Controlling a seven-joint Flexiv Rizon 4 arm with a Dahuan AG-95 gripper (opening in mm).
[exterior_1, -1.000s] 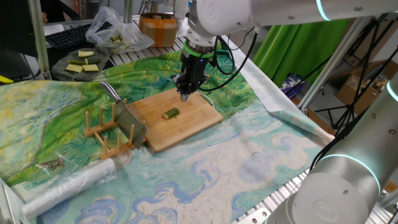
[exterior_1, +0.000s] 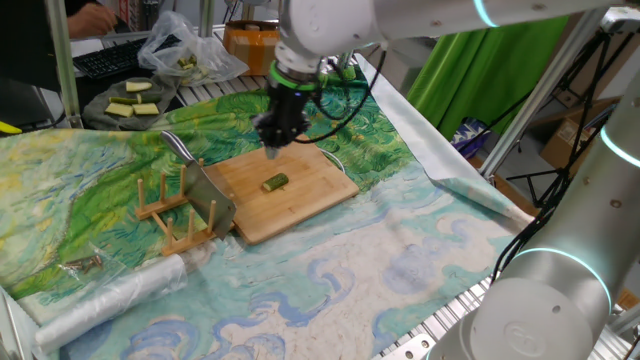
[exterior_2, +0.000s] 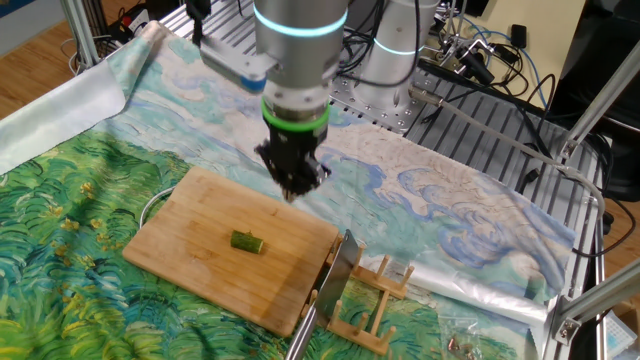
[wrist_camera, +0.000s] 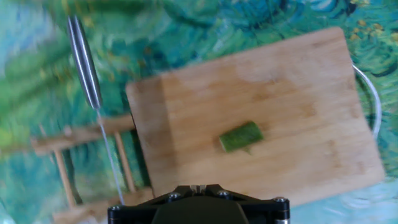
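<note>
A short piece of green cucumber (exterior_1: 274, 183) lies on its side on the wooden cutting board (exterior_1: 318, 193), near the middle. In the wrist view the cucumber piece (wrist_camera: 241, 136) shows dark green skin, clear of the gripper. Above the board hangs my gripper (exterior_1: 271, 153), pointing down and apart from everything. Its fingertips meet at the bottom of the wrist view, so the gripper looks shut, with nothing visible between them. A cleaver (exterior_2: 338, 279) stands upright in a pegged wooden rack (exterior_2: 379, 312) beside the board; its metal handle (wrist_camera: 84, 62) sticks out past the rack.
A rolled clear plastic sheet (exterior_1: 112, 302) lies in front of the rack. At the back are cut vegetable pieces (exterior_1: 133, 101), a plastic bag (exterior_1: 190, 52) and a cardboard box (exterior_1: 251, 48). The patterned cloth (exterior_1: 390, 270) is bare in front of the board.
In exterior view 1 the arm and gripper have moved left over the board. The cucumber, board, rack and cleaver have stayed put.
</note>
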